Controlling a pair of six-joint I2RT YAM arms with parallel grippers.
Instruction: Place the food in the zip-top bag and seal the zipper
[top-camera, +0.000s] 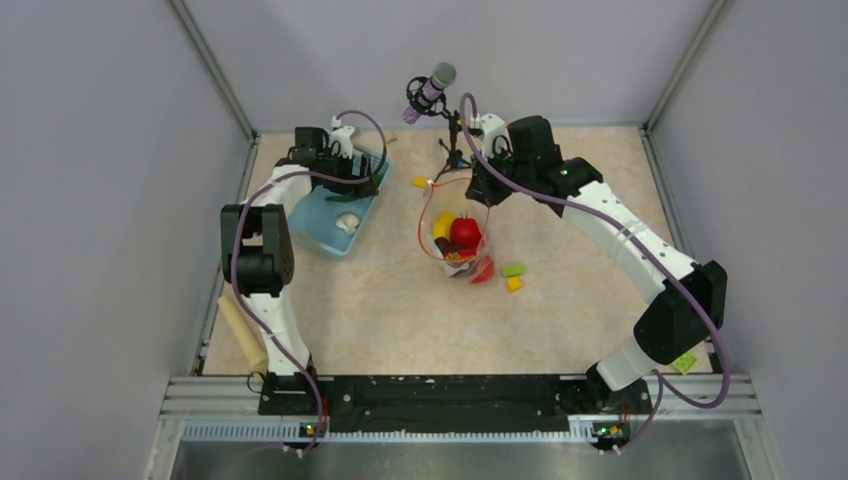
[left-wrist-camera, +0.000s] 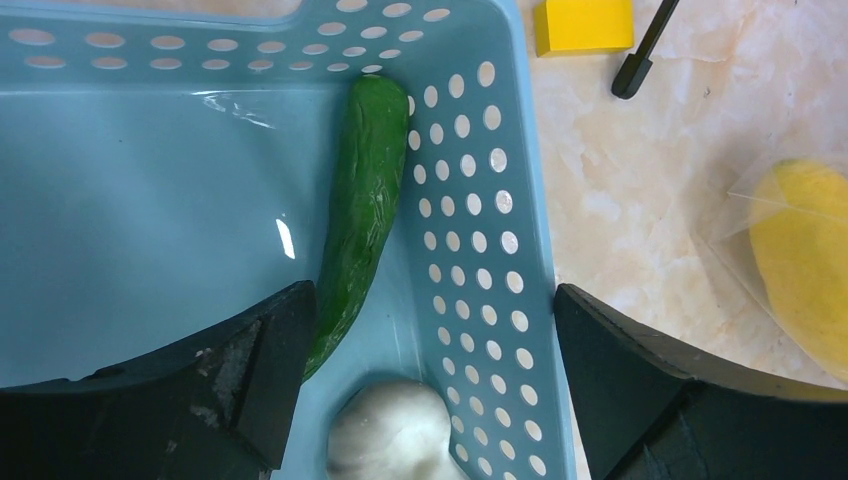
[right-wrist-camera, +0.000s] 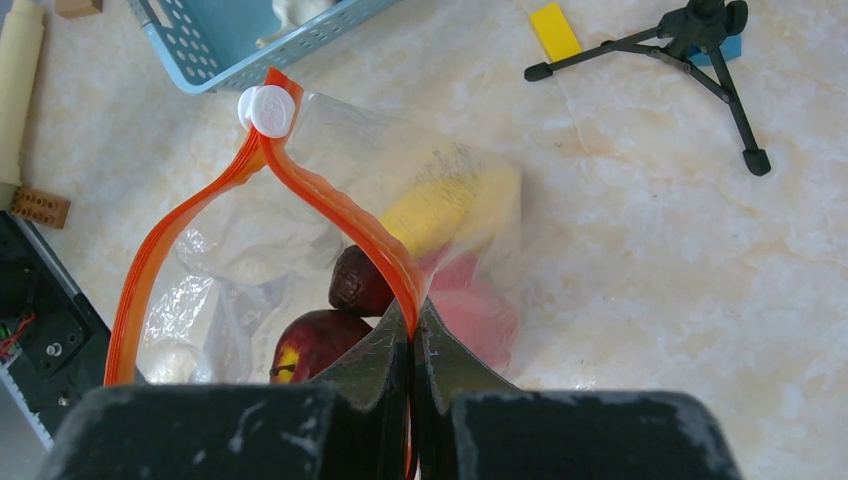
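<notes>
My left gripper hangs open over the blue basket (top-camera: 312, 232), above a cucumber (left-wrist-camera: 362, 200) along its right wall, with a garlic bulb (left-wrist-camera: 388, 430) nearer. The zip bag (right-wrist-camera: 220, 250) stands mid-table, orange zipper open, holding a tomato (top-camera: 466, 231), yellow food (top-camera: 443, 225), a red-and-yellow fruit (right-wrist-camera: 318, 340) and a dark item (right-wrist-camera: 358, 280). My right gripper is shut on the bag's zipper edge.
A microphone stand (right-wrist-camera: 700, 30) is behind the bag. Small blocks lie about: yellow (top-camera: 514, 284), green (top-camera: 512, 269). A rolling pin (top-camera: 240, 330) lies at the left front. The front middle is clear.
</notes>
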